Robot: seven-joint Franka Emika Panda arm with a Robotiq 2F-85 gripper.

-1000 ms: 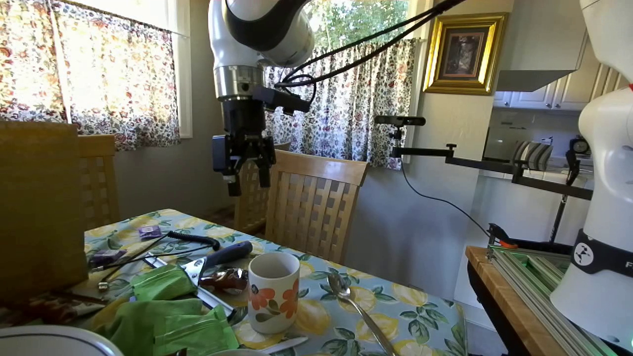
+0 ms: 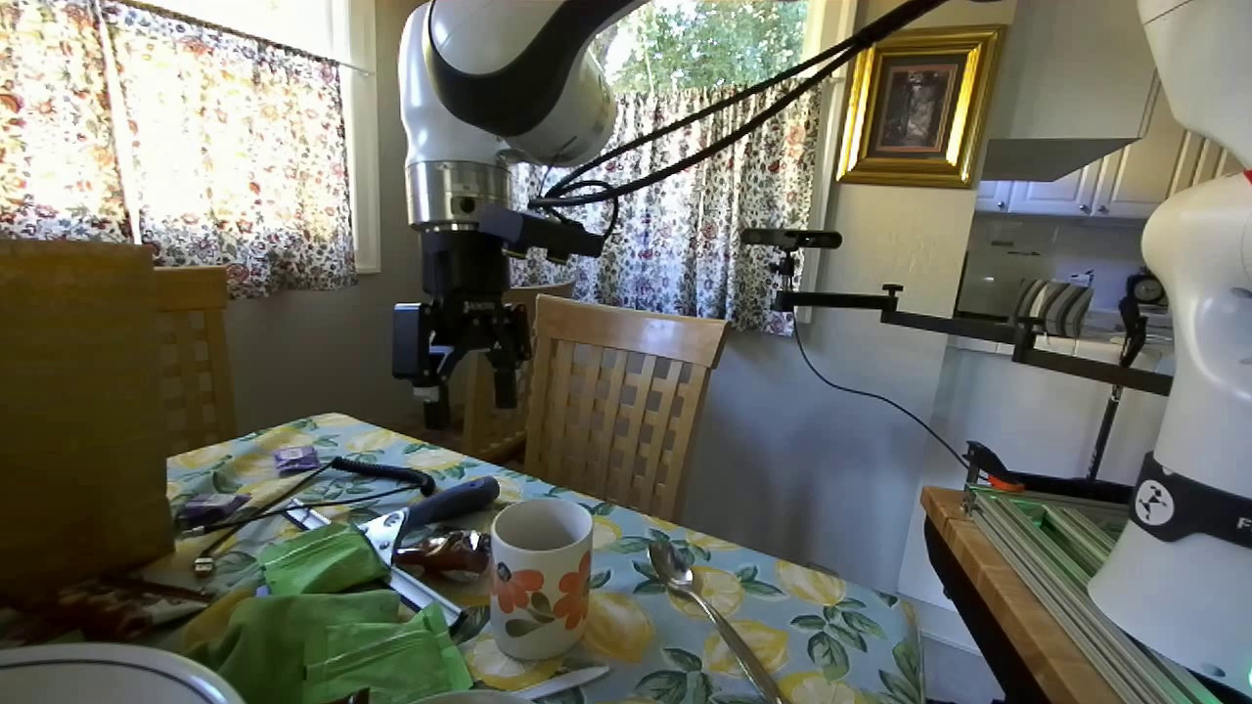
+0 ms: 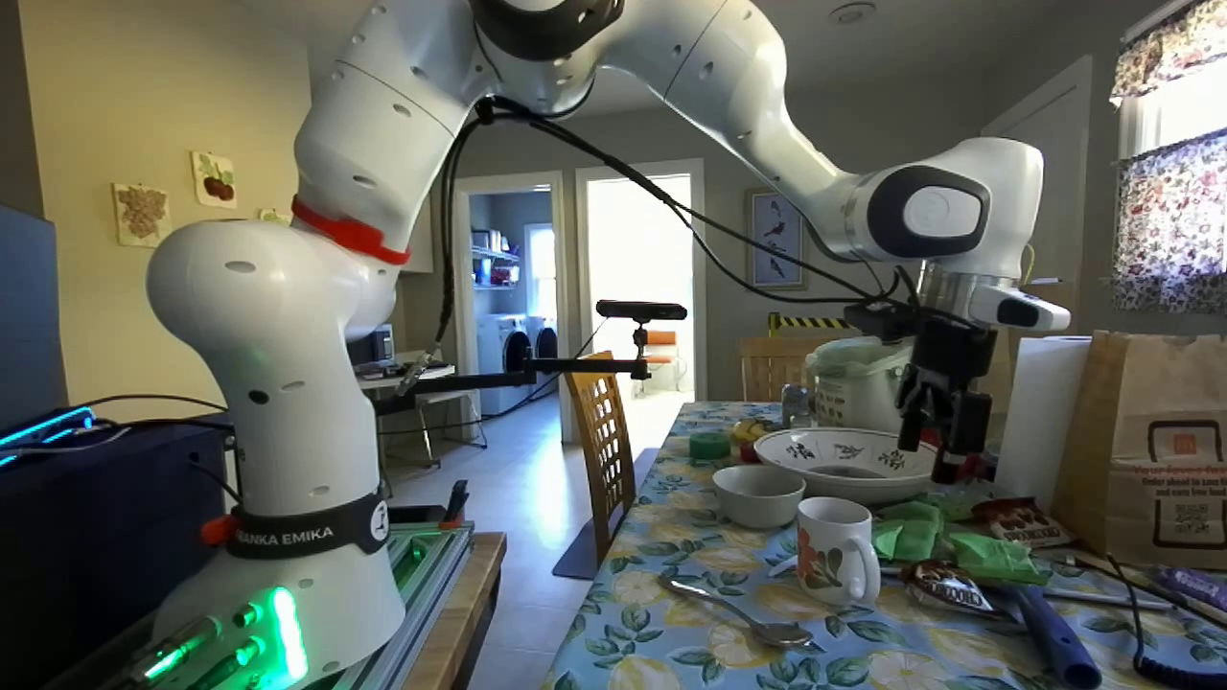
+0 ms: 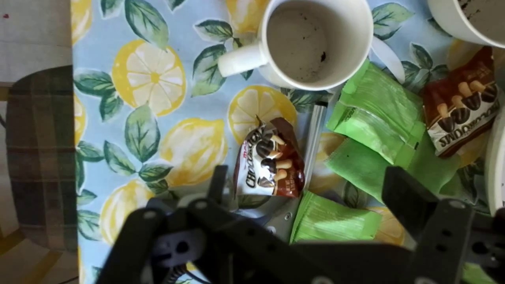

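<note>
My gripper [image 2: 471, 413] hangs above the cluttered table, its two fingers well apart and empty; in the wrist view the fingertips [image 4: 217, 184] frame the space over the packets. Below it in that view lies a brown and white chocolate snack packet [image 4: 270, 163], between the fingers' lines but lower down. Several green packets [image 4: 378, 111] are spread to its right, and a second chocolate packet [image 4: 461, 101] lies beyond them. A flowered white mug [image 2: 541, 581] stands upright on the cloth, with only small dark specks inside.
A metal spoon [image 3: 742, 611] rests on the lemon-print tablecloth [image 2: 810, 657]. White bowls [image 3: 759, 494], a blue-handled tool [image 3: 1053, 638], a black coiled cable [image 2: 381, 471] and a paper bag [image 3: 1162, 460] crowd the table. Bare cloth lies around the spoon.
My gripper has moved lower and a little to the left in exterior view 1, its fingers still apart. The table objects there have not moved.
</note>
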